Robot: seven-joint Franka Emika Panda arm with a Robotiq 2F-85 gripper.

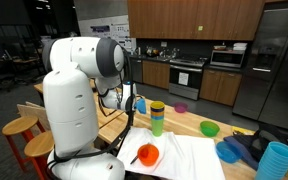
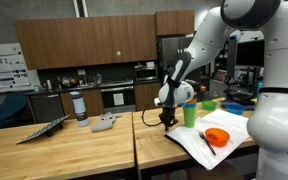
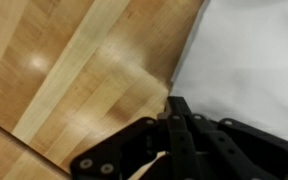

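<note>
A white cloth is spread over the wooden table, its edge and corner showing against the wood. In the wrist view this cloth fills the upper right, and its edge runs down to the fingertips. My gripper is shut at that edge; whether any cloth is pinched between the fingers does not show clearly. From the second exterior view, the gripper is low at the cloth's far-left side, beside the green cup.
On the cloth stand an orange bowl and a green cup with a yellow-and-blue top. A green bowl and blue cup lie farther right. Table stretches left in the second exterior view, with a dark tray, a canister and a grey object along its far edge.
</note>
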